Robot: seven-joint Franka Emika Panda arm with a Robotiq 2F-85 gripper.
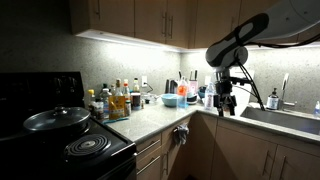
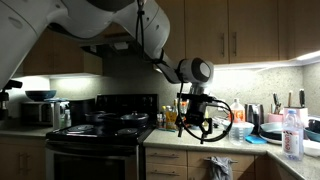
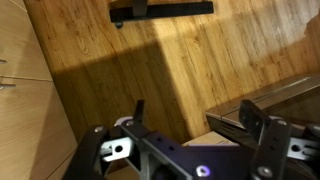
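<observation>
My gripper stands open in the wrist view, its two dark fingers wide apart with wooden floor (image 3: 165,75) visible between and beyond them. In exterior view 1 the gripper (image 1: 226,109) points down by the front edge of the counter (image 1: 150,121), left of the sink. Seen from exterior view 2, the gripper (image 2: 201,132) hangs in front of the drawers' counter. Nothing shows in its grasp.
A lidded pan (image 1: 56,119) sits on the black stove. Several bottles (image 1: 119,104) line the wall, and a blue bowl (image 1: 170,100) stands near the corner. A pale cloth (image 2: 220,167) hangs at the cabinet front. Lower cabinets (image 1: 243,150) border the arm's space.
</observation>
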